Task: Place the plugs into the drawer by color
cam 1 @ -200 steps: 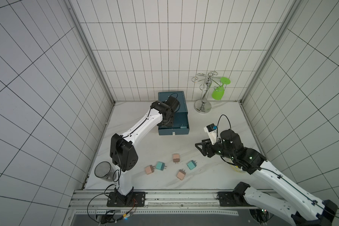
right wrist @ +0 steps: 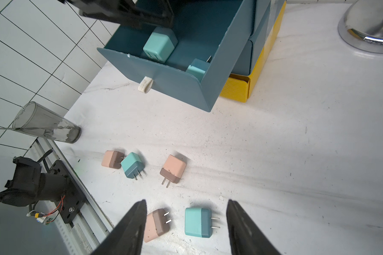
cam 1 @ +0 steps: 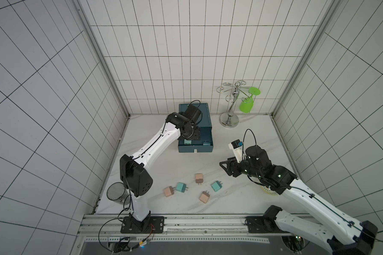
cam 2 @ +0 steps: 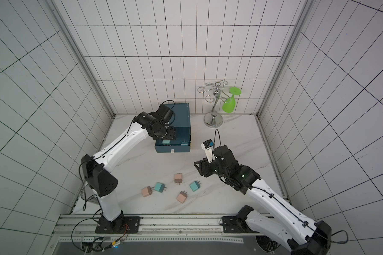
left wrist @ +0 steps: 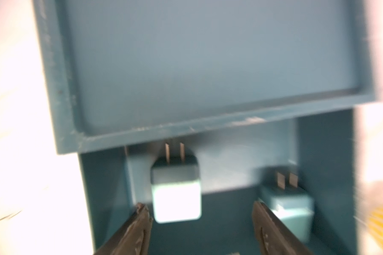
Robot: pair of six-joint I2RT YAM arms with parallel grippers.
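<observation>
In the open blue drawer (cam 1: 195, 148) at the back, a teal plug (left wrist: 176, 201) stands at the left and another (left wrist: 287, 212) at the right. My left gripper is open above them, nothing between its fingers. On the table lie two teal plugs (cam 1: 180, 187) and several pink plugs (cam 1: 169, 191). My right gripper is open above the table, right of these plugs; two plugs show below, between its fingers in the right wrist view.
A chrome stand (cam 1: 229, 121) with a green cup (cam 1: 246, 106) stands behind right. A glass (cam 1: 116, 191) sits at front left. A yellow layer (right wrist: 238, 89) shows beneath the drawer. The table's front has plugs lying on it.
My left arm has lifted and shifted slightly left above the drawer, uncovering its left teal plug in the top left view. My right arm has moved only slightly.
</observation>
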